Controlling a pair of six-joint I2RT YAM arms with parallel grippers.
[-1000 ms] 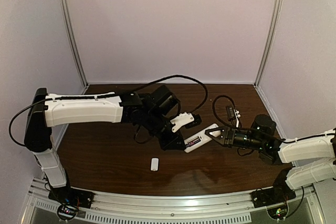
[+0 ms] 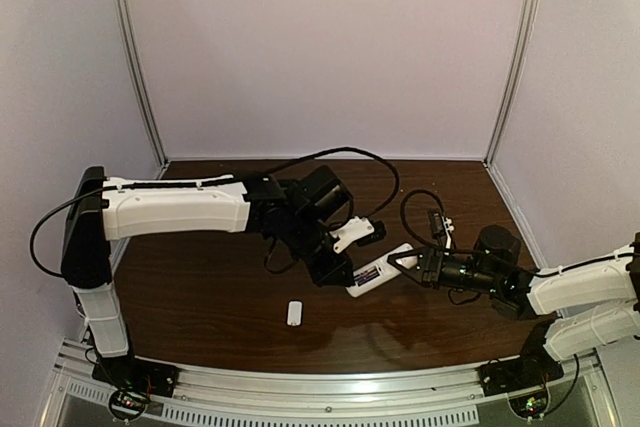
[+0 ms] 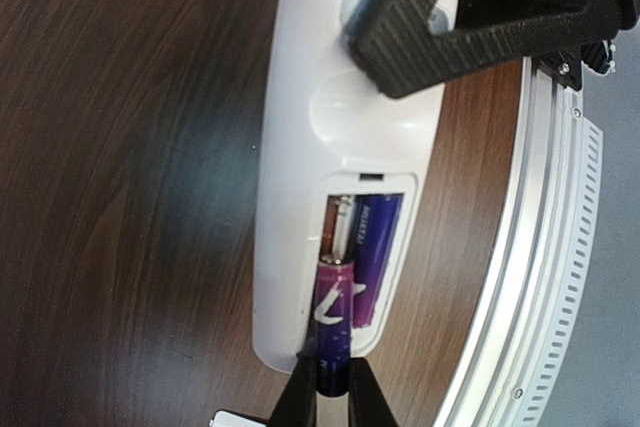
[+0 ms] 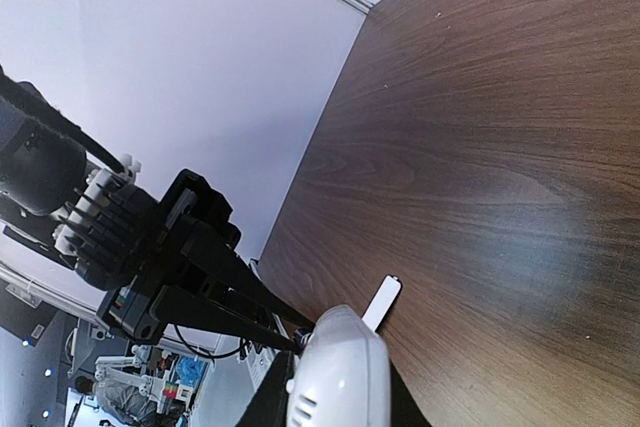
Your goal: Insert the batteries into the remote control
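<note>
The white remote is held in the air by my right gripper, shut on it; in the right wrist view its rounded end fills the bottom centre. In the left wrist view, its open compartment holds one blue battery. My left gripper is shut on a purple battery, which lies at the other slot's lower part, overlapping the compartment's edge, with the metal contact visible above it. The white battery cover lies on the table, left of and nearer the front than the remote.
The dark wooden table is clear apart from the cover. Pale walls enclose it at back and sides, and a metal rail runs along the front edge.
Over the last second both arms and the remote have shifted slightly down toward the table, the left arm also a little rightward. The cover has not moved.
</note>
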